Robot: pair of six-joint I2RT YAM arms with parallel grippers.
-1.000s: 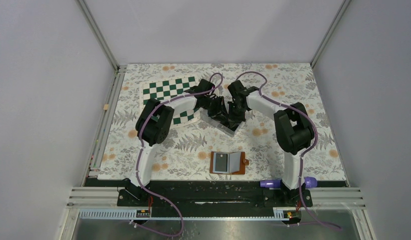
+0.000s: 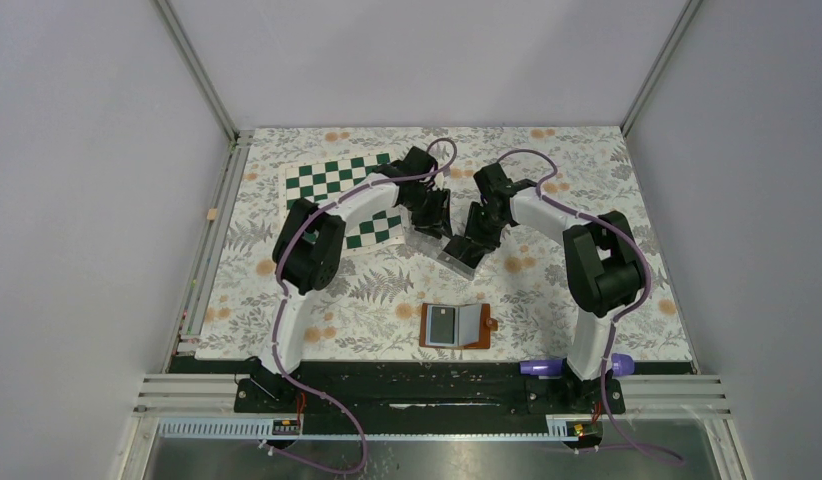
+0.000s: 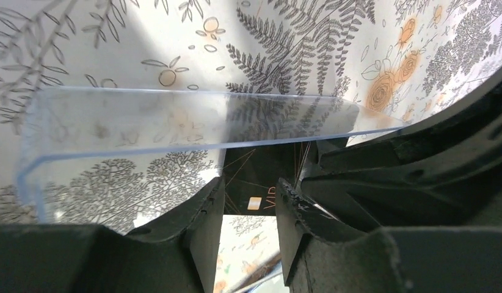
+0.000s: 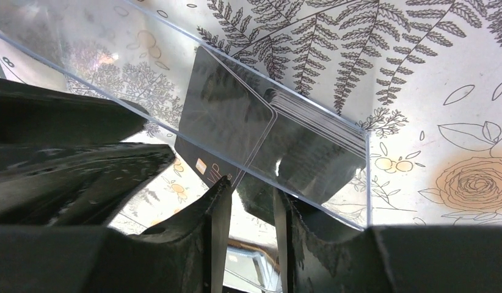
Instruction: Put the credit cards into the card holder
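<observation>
Dark credit cards [image 2: 463, 252] lie in and under a clear plastic tray [image 2: 427, 246] at mid-table; in the right wrist view several overlap [image 4: 224, 104] behind the clear wall. My left gripper is part open above a black card [image 3: 258, 171], with no grip on it visible. My right gripper is open at the tray's near wall, beside the cards. At the front centre lies a brown card holder [image 2: 487, 340], opened flat, with a dark panel on its left half.
A green checkered board [image 2: 317, 180] lies at the back left, partly under the left arm. A purple cylinder [image 2: 537, 367] lies along the front right edge. The table's right side and front left are otherwise clear.
My right gripper has shifted right, away from the left one, since a second ago. The left gripper has moved slightly up in the top view.
</observation>
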